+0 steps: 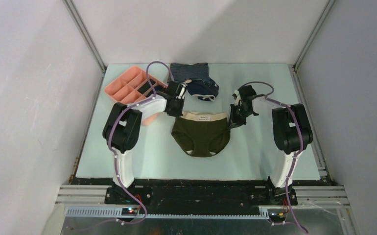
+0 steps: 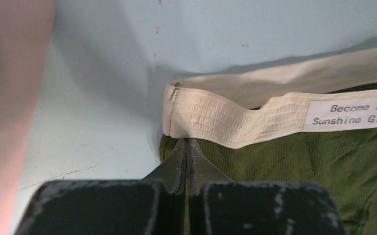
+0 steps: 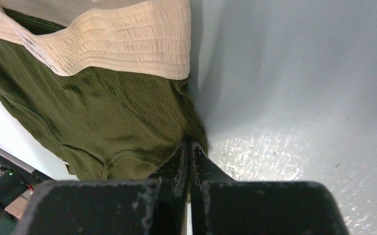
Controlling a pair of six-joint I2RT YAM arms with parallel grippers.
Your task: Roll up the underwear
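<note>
Dark green underwear (image 1: 201, 137) with a cream waistband (image 2: 211, 115) lies spread flat on the table, waistband toward the back. At its left end the band stands a little raised, its front and back layers apart. My left gripper (image 1: 178, 115) is at the left waistband corner, shut, its fingertips (image 2: 180, 147) just below the band's edge against the green cloth. On the right side edge, below the band, is my right gripper, also shut. I cannot tell whether either holds a fold of cloth; no clear pinch shows.
A pink divided box (image 1: 123, 93) with dark items in it stands at the back left, close to my left arm. Dark folded clothes (image 1: 194, 78) lie at the back middle. In front of the underwear and to its right, the table (image 1: 260, 156) is bare.
</note>
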